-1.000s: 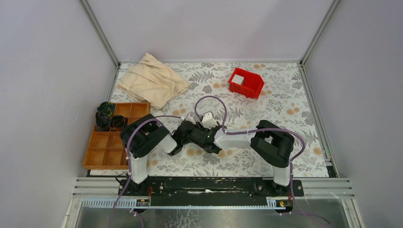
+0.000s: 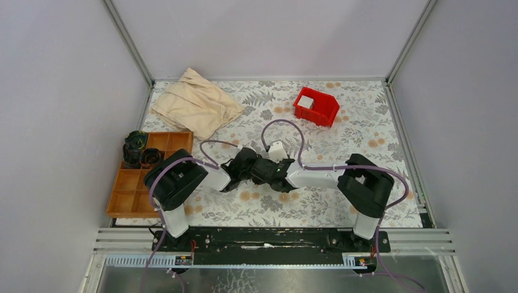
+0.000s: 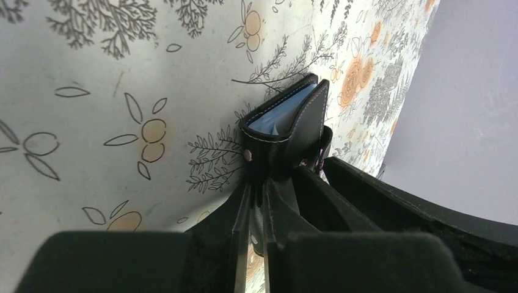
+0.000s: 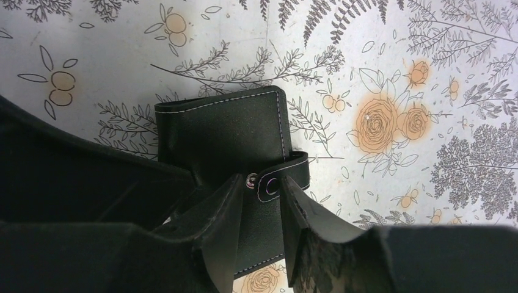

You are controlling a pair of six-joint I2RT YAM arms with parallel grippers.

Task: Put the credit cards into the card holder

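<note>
The black card holder [image 4: 220, 131] stands out against the floral cloth in the right wrist view, its strap [image 4: 293, 171] with a snap lying across the right side. In the left wrist view the holder [image 3: 305, 131] is seen edge-on, with something pale blue [image 3: 284, 115] inside its slot. My left gripper is shut on the holder's edge. Over the strap and snap, my right gripper is open, a finger on either side of the snap. Both arms hide the holder from above. No loose card shows.
A wooden compartment tray [image 2: 125, 198] with dark round items is at the left. Behind it lies a beige cloth [image 2: 195, 101]. A red bin [image 2: 327, 107] holding a white block [image 2: 305, 102] sits at the back right. The table's right side is otherwise clear.
The right arm has shifted to the right and its gripper end has come slightly toward the back right. The left gripper has edged to the right while that arm's elbow moved left.
</note>
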